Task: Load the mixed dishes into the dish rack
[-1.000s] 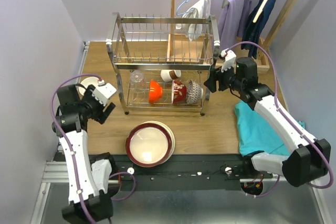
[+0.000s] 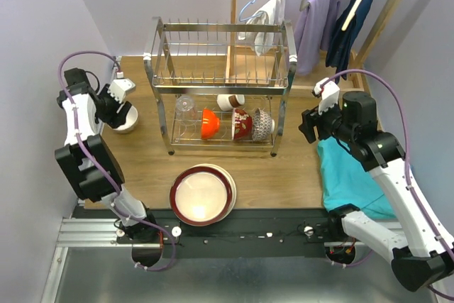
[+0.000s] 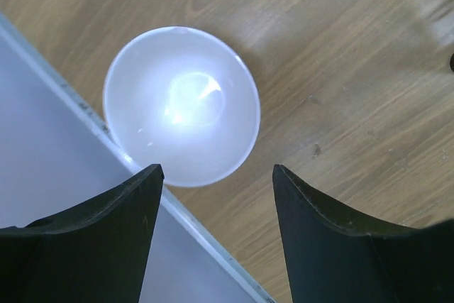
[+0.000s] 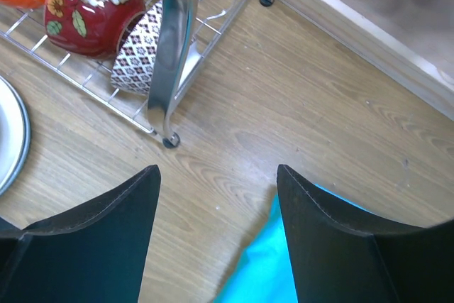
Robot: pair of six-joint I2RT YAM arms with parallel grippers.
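Observation:
A white bowl (image 3: 181, 104) rests on the wooden table at the far left; my left gripper hovers over it, open, nothing between its fingers. The metal dish rack (image 2: 225, 88) has an empty upper tier; its lower tier holds a glass (image 2: 185, 108), an orange bowl (image 2: 209, 123), a red flowered mug (image 4: 92, 12), a patterned cup (image 2: 262, 124) and a brown-white cup (image 2: 228, 101). Stacked plates (image 2: 201, 195) lie in front. My right gripper is open and empty, right of the rack.
A teal cloth (image 2: 355, 182) covers the front right of the table. Clothes on hangers (image 2: 318, 26) hang at the back right. Walls close in on both sides, the left one right beside the bowl. Table front left is clear.
My left arm has moved back and left, its gripper now over the white bowl. My right arm has moved rightward, away from the rack.

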